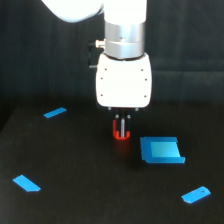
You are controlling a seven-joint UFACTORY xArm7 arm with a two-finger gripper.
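Note:
My gripper (122,127) points straight down from the white hand (124,81), near the middle of the camera view. Its dark fingers are low, at a small red object (121,136) on the black table. Red shows around and just below the fingertips. Whether the fingers are closed on the object or only around it is too small to tell. To the right lies a blue square (162,150) with a lighter blue middle, flat and apart from the gripper.
Short strips of blue tape mark the table: one at back left (55,112), one at front left (26,184) and one at front right (196,195). The table (100,190) in front is bare. A dark curtain (190,60) hangs behind.

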